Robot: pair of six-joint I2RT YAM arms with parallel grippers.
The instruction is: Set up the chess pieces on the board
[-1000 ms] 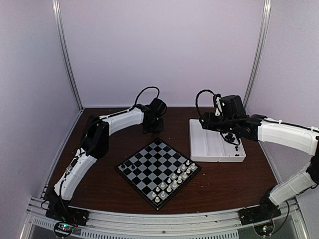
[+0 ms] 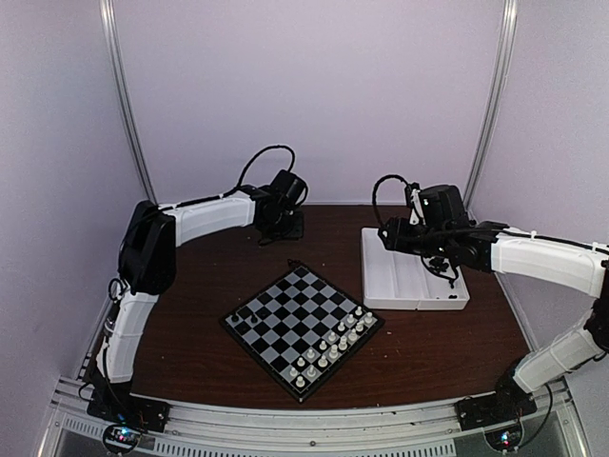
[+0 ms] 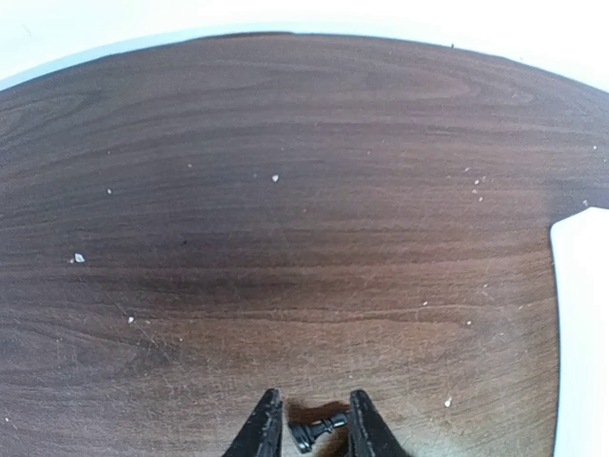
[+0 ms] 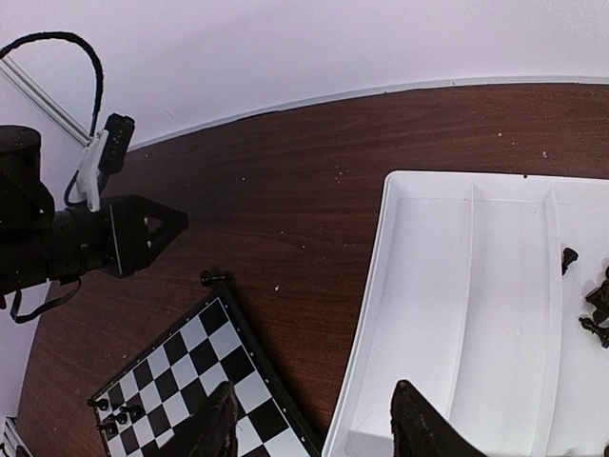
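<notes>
The chessboard [image 2: 303, 328] carries several white pieces in rows at its right and a few dark pieces at its left corner. A dark piece [image 3: 314, 428] lies on its side just off the board's far corner, below my left gripper, whose fingers are apart with nothing visibly held. In the top view that gripper [image 2: 285, 231] hangs above the back of the table. My right gripper is open over the near left part of the white tray [image 4: 428, 314] beside the board. More dark pieces [image 4: 598, 300] lie in the tray's right compartment.
The dark wooden table [image 2: 200, 305] is bare left of the board and at the back. Pale walls [image 2: 314, 105] surround it on the back and sides.
My left gripper has risen and moved back and slightly left, away from the piece by the board's far corner. The right arm is nearly still.
</notes>
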